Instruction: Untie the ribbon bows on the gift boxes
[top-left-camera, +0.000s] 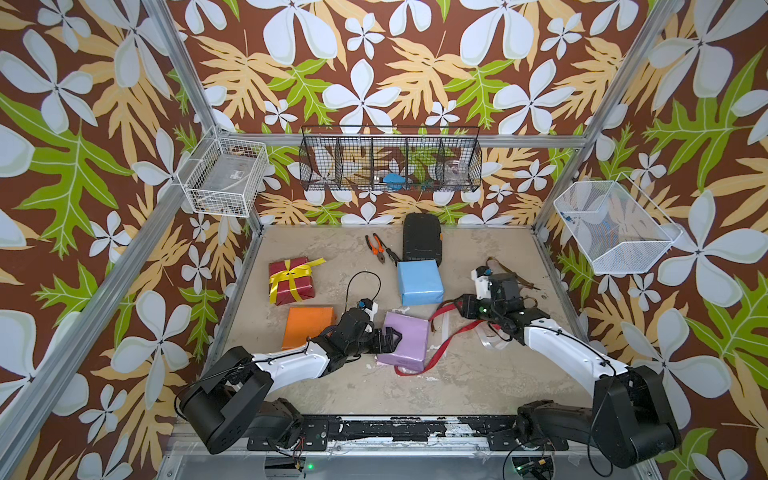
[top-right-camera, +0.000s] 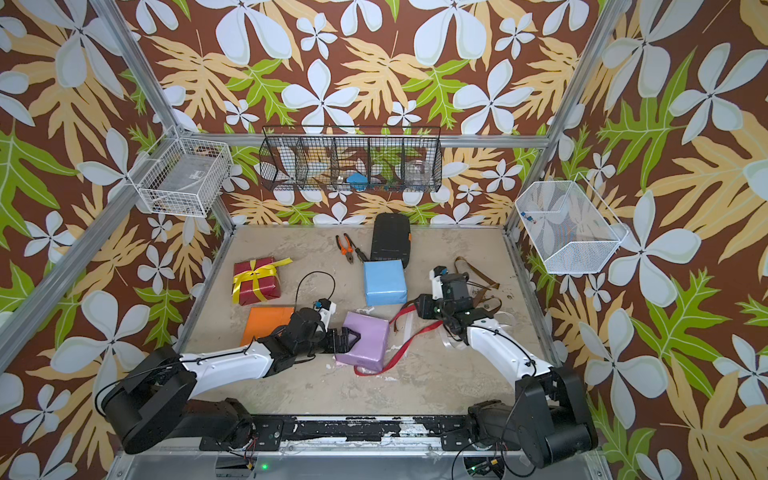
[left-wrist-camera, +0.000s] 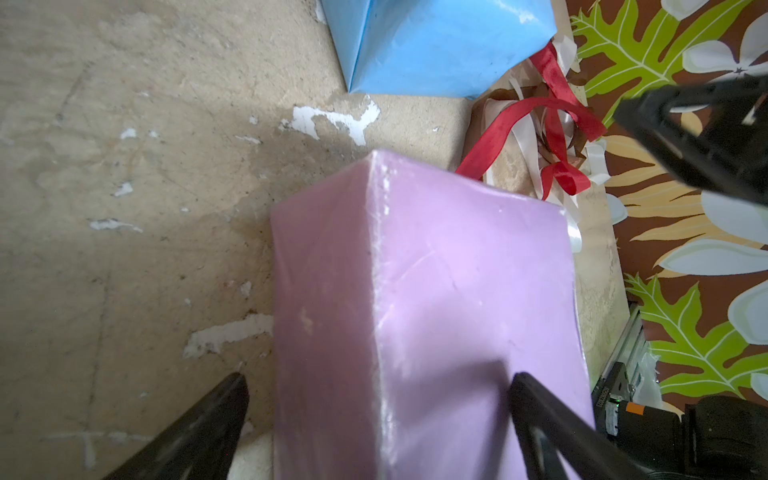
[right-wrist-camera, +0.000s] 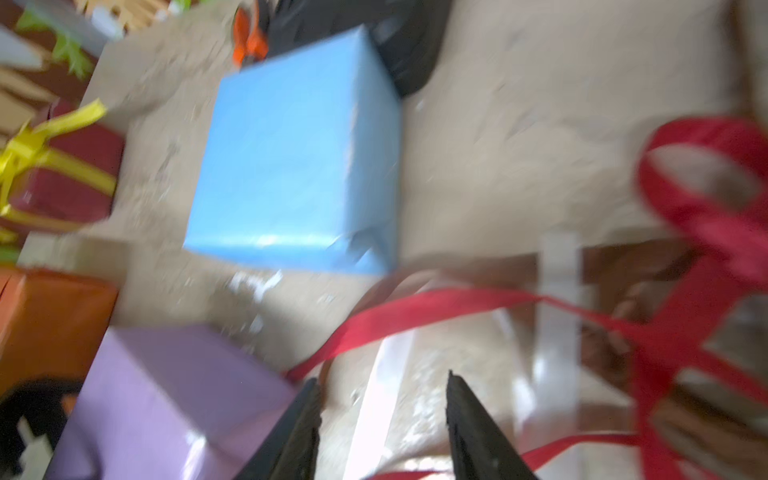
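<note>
The purple box (top-left-camera: 408, 342) has no bow on its top. My left gripper is open, one finger beyond the box's side, the other over its upper face. A loose red ribbon (top-left-camera: 446, 342) runs from the box's front edge toward the right arm. My right gripper stands part open, its fingers apart, over white and red ribbon strips; no ribbon is clearly pinched between them. The blue box (top-left-camera: 421, 282) and orange box (top-left-camera: 308, 325) show no bow. A yellow bow (top-left-camera: 291, 276) is tied on the dark red box (top-left-camera: 280, 293) at the back left.
Brown ribbon (top-right-camera: 477, 273) and white ribbon (right-wrist-camera: 384, 392) lie loose around the right arm. Orange-handled pliers (top-left-camera: 375, 248) and a black case (top-left-camera: 422, 237) sit at the back. Bare table shows in front of the boxes.
</note>
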